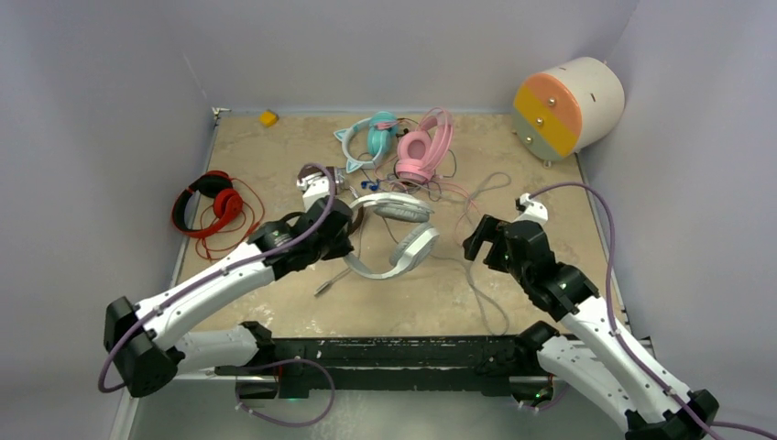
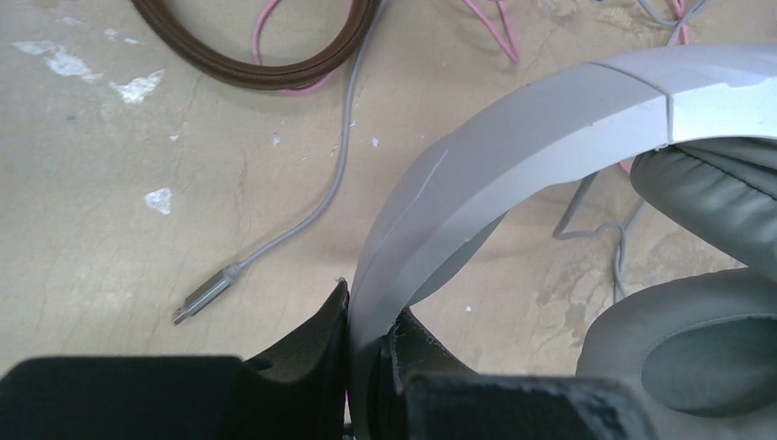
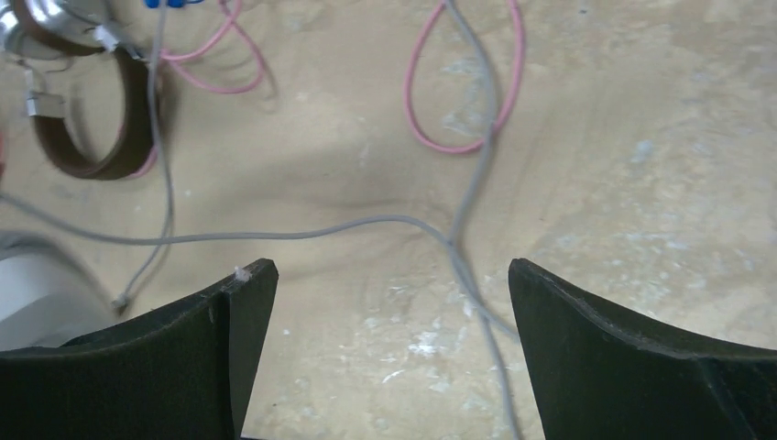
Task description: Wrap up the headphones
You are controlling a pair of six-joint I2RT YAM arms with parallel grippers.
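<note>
White headphones [image 1: 412, 248] hang from my left gripper [image 1: 343, 236], which is shut on their headband [image 2: 513, 156] and holds them up over the tabletop, ear cups to the right. Their thin grey cable [image 2: 325, 197] trails across the surface, with a metal plug [image 2: 206, 291] lying at the left. My right gripper [image 1: 481, 240] stands open to the right of the headphones, over loose grey cable [image 3: 339, 229], with no object between its fingers.
Red-black headphones [image 1: 226, 206] lie at left. Brown headphones [image 3: 137, 110], cyan headphones [image 1: 379, 139] and pink headphones [image 1: 417, 151] lie behind among tangled cables. A striped drum [image 1: 586, 101] stands back right. The front right tabletop is fairly clear.
</note>
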